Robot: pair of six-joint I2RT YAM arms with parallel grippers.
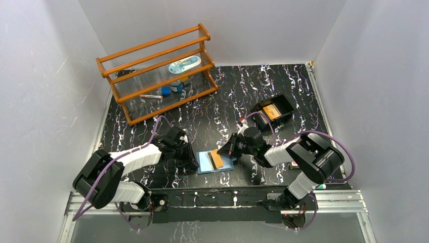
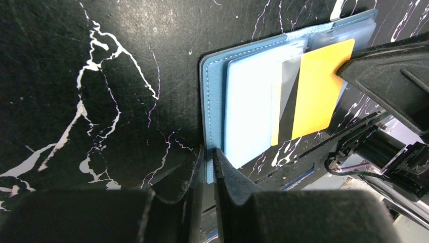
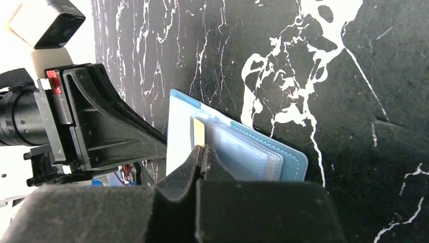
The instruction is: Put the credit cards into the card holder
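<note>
The light blue card holder (image 1: 204, 162) (image 2: 250, 101) lies open on the marble table. An orange-yellow card (image 1: 216, 159) (image 2: 321, 91) (image 3: 199, 130) sits in its sleeves beside a dark strip. My left gripper (image 1: 191, 161) is at the holder's left edge, fingertips close together on the rim; whether anything is between them is unclear. My right gripper (image 1: 222, 149) is shut at the yellow card's edge, over the holder.
A black box (image 1: 286, 104) with orange cards is at the back right. A wooden rack (image 1: 157, 39) with small items stands at the back left. The middle rear of the table is clear.
</note>
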